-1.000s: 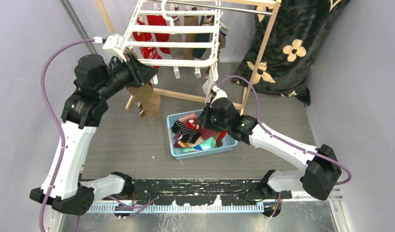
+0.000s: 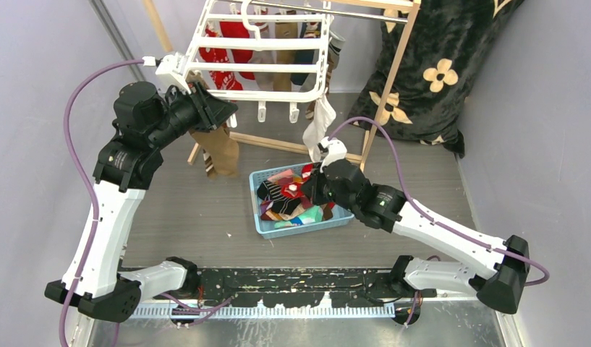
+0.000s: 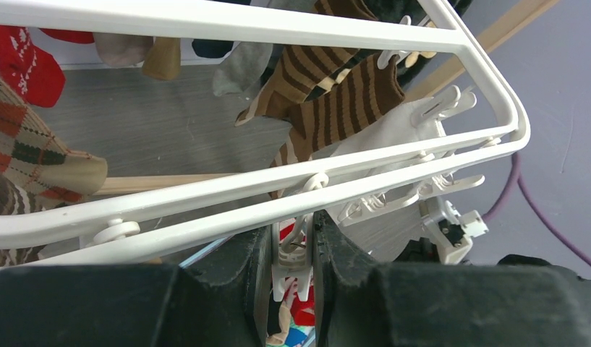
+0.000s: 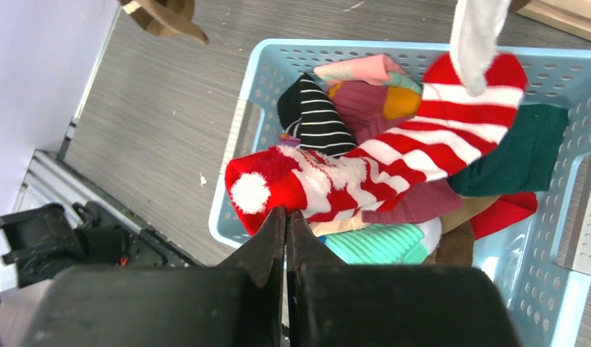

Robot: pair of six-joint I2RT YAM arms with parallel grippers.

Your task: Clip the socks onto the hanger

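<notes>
The white hanger (image 2: 263,67) fills the upper middle of the top view. My left gripper is shut on a white clip (image 3: 292,269) below the hanger's front bar. Lower down, over the sock basket, my right gripper pinches a red-and-white striped sock (image 4: 397,163) near its pale fluffy end. That sock stretches up and right from the fingertips in the right wrist view. A white sock (image 2: 318,124) hangs from the hanger's front right corner, and a brown one (image 2: 221,150) hangs below my left gripper.
The blue basket (image 2: 257,222) on the floor contains several socks. Two clips, one at front centre (image 2: 262,112) and another to its right (image 2: 294,113), hang empty. Several socks hang at the back. A wooden rack post (image 2: 385,90) stands right of the hanger; a dark cushion (image 2: 422,87) lies beyond.
The right gripper has moved a little to the right over the basket, with red-and-white cloth at its fingertips. The left gripper stayed at the clip.
</notes>
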